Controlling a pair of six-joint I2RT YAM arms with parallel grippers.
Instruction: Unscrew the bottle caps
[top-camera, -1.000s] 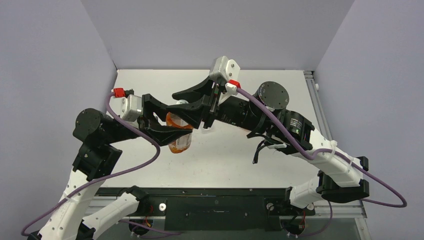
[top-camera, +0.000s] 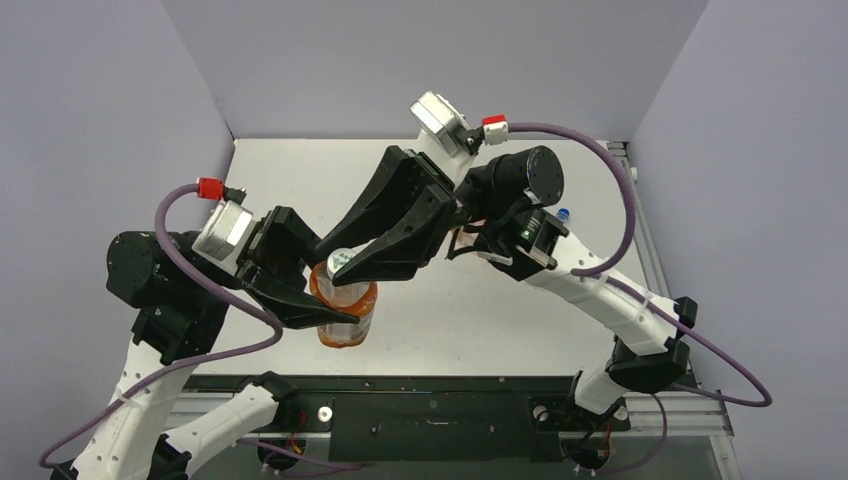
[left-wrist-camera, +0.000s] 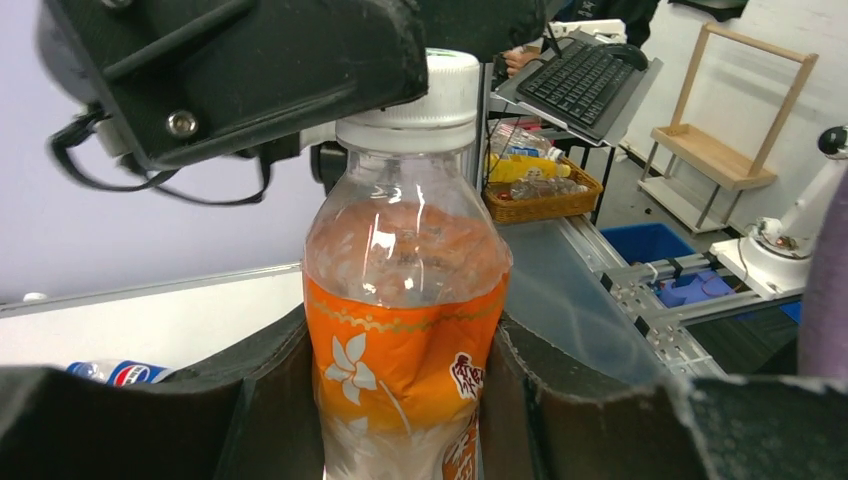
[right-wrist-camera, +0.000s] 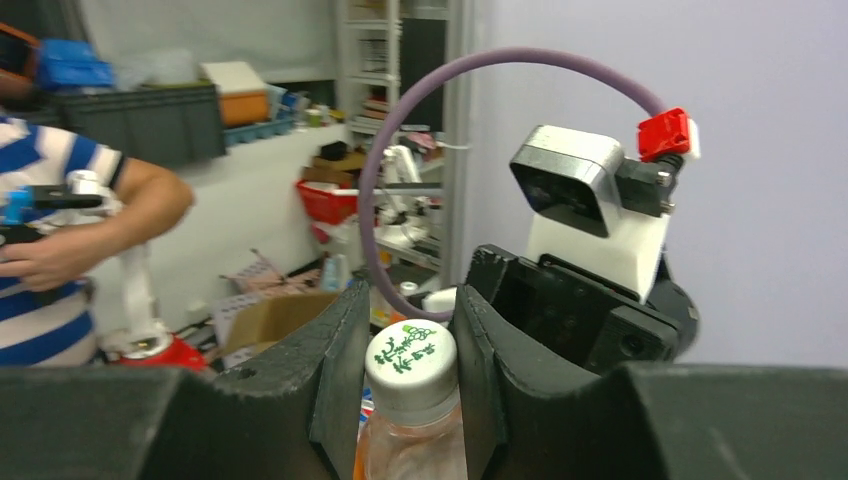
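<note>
An orange-labelled clear bottle (top-camera: 342, 290) is held upright above the table. In the left wrist view, the pads (left-wrist-camera: 275, 400) of my left gripper (top-camera: 338, 290) press against both sides of its label (left-wrist-camera: 400, 365). A white cap (left-wrist-camera: 435, 100) sits on the bottle's neck. My right gripper is shut on this cap, one finger on each side. Green print shows on the cap's top in the right wrist view. From above, the right fingers partly cover the cap; whether it is loose on the thread cannot be told.
A Pepsi bottle (left-wrist-camera: 118, 372) lies on the white table (top-camera: 300, 345). A blue cap (top-camera: 563, 214) shows behind the right arm, with another bottle (top-camera: 467, 238) partly hidden there. The table's front is clear.
Both grippers and the bottle have moved left and toward the front edge. The right gripper has turned about the cap, and its forearm has swung round.
</note>
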